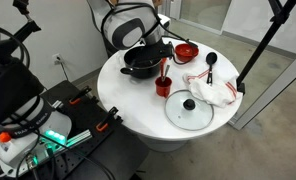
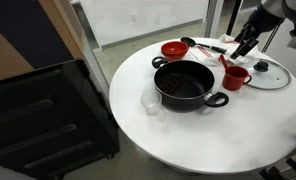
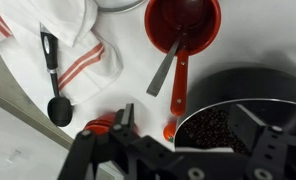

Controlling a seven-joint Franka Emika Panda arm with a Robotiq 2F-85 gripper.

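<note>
My gripper stands open above the table, nothing between its fingers. The wrist view shows it over the space among the mug, the pot and the red bowl. A red mug (image 1: 163,88) stands to the right of the pot. A red-handled utensil (image 3: 180,85) and a metal-handled one (image 3: 162,72) lean out over the mug's rim. The black two-handled pot (image 2: 184,85) is without its lid and has small dark brown pieces (image 3: 210,127) inside. In exterior view 1, the arm hides part of the pot.
A glass lid (image 1: 189,110) lies flat near the mug. Towards the far side are a red bowl (image 2: 175,48), a black spoon (image 3: 59,108) and a white towel with red stripes (image 1: 213,88). A clear cup (image 2: 152,101) stands beside the pot. The table's near side in exterior view 2 is bare.
</note>
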